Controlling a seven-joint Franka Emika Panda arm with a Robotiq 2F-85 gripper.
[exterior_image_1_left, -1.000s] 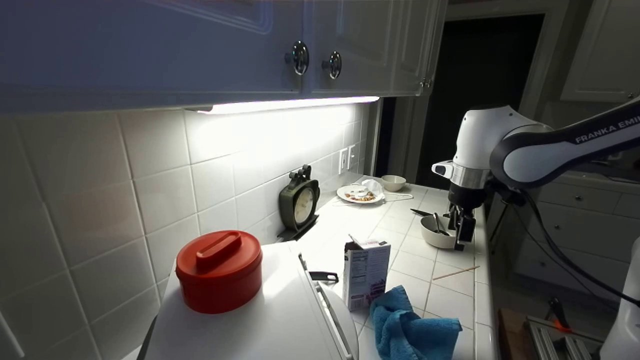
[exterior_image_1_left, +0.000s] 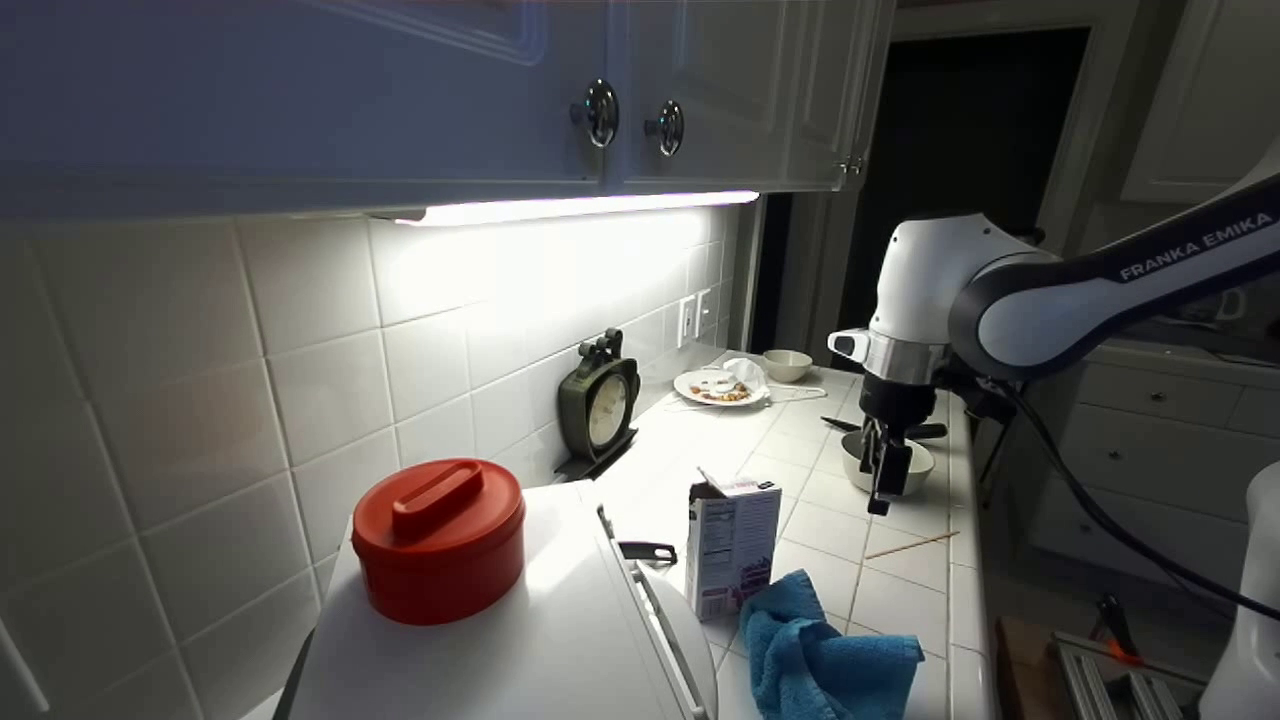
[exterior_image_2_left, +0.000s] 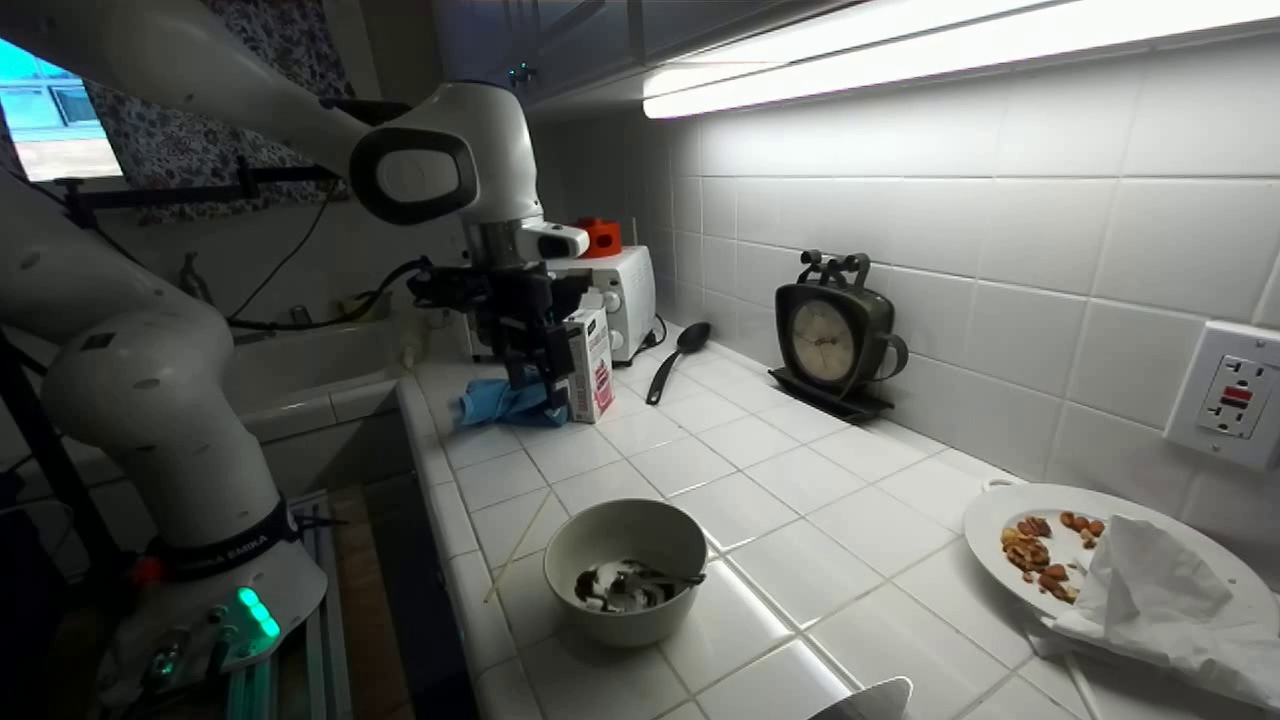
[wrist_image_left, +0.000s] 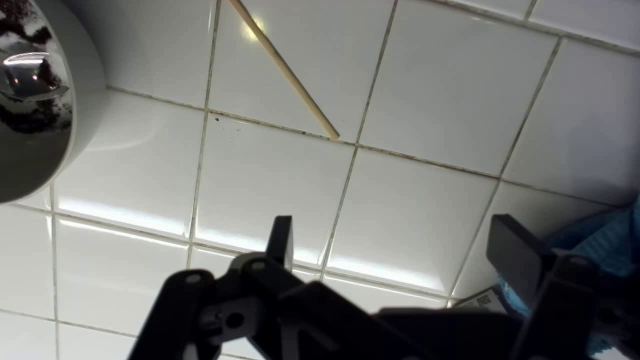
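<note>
In the wrist view my gripper stands open above the white tiles, its two dark fingers wide apart and nothing between them. A thin wooden stick (wrist_image_left: 291, 78) lies flat on the counter ahead of the fingers. The off-white bowl (exterior_image_2_left: 624, 600) holds dark and whitish contents and a spoon (exterior_image_2_left: 666, 578); part of it shows at the upper left of the wrist view. Beyond the bowl in exterior view 2, the blue cloth (exterior_image_2_left: 510, 402) is crumpled against a white and purple box (exterior_image_1_left: 732, 546). The cloth also shows at the right of the wrist view.
A plate (exterior_image_2_left: 990, 522) with nuts and a crumpled napkin (exterior_image_2_left: 1152, 588) sits near the wall. A dark clock (exterior_image_2_left: 834, 336) and a black spoon (exterior_image_2_left: 678, 360) stand along the back. The red container (exterior_image_1_left: 438, 540) rests on a white appliance (exterior_image_1_left: 504, 654). The mid-counter tiles are bare but for the thin wooden stick near the bowl.
The arm and gripper have shifted left in exterior view 1, now overlapping the bowl and covering its spoon. Bowl, stick, box and cloth have stayed in place.
</note>
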